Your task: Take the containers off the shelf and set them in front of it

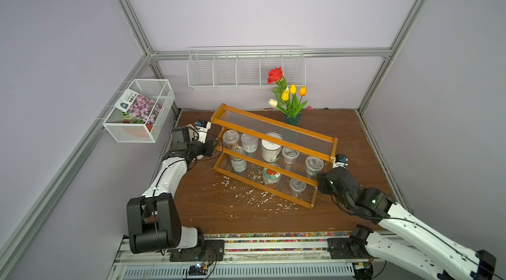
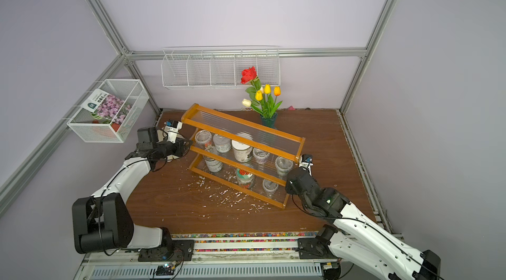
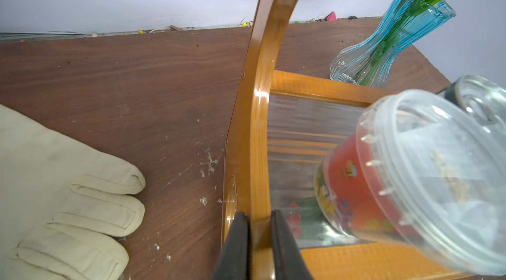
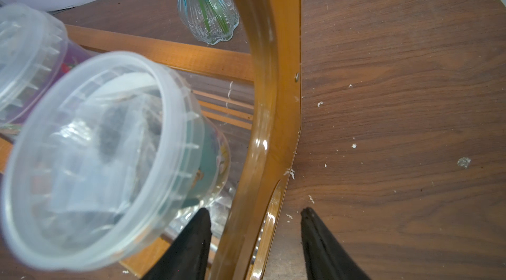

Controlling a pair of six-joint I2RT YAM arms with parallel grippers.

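The tilted wooden shelf [image 1: 274, 124] stands on the table with several jars and tins on its tiers, among them clear-lidded jars [image 3: 442, 169]. Which one is the seed jar I cannot tell. At its left end my left gripper has its fingers close on either side of the wooden side post [image 3: 253, 143]; whether they grip it is hard to tell. At the right end my right gripper is open, its fingers either side of the right post [image 4: 279, 100], not visibly touching it.
A glass vase [image 3: 374, 48] of flowers stands behind the shelf. A pale glove [image 3: 63, 190] lies left of it. White wire baskets [image 1: 138, 132] hang on the left and back walls. The table front has scattered white bits; the right side is bare.
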